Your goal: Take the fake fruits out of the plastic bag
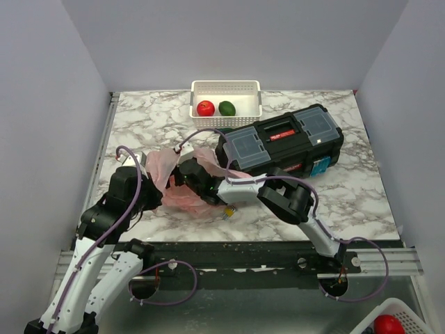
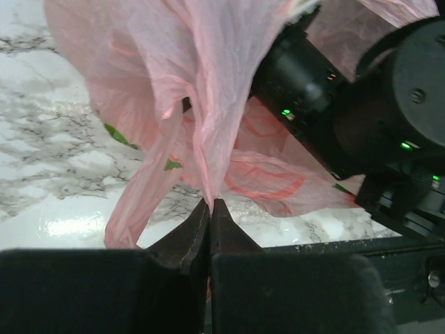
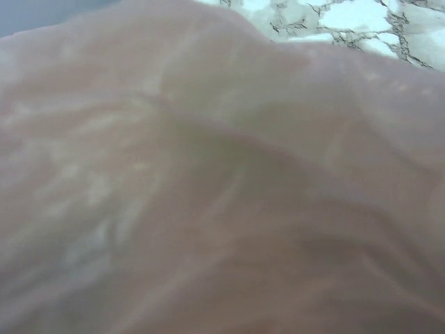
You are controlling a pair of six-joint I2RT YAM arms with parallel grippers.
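Observation:
The pink plastic bag lies crumpled at mid-table. My left gripper is shut on a hanging edge of the bag at its left side. My right gripper reaches into the bag from the right; in the left wrist view its body is partly behind pink plastic, and in the right wrist view blurred bag film fills most of the picture, hiding its fingers. The top view shows those fingers apart. Small green patches show at the bag; whether they are fruit I cannot tell.
A white basket with a red apple and a green fruit stands at the back. A black toolbox lies right of the bag. Marble table is clear at back left and front right. Another basket is off the table at bottom right.

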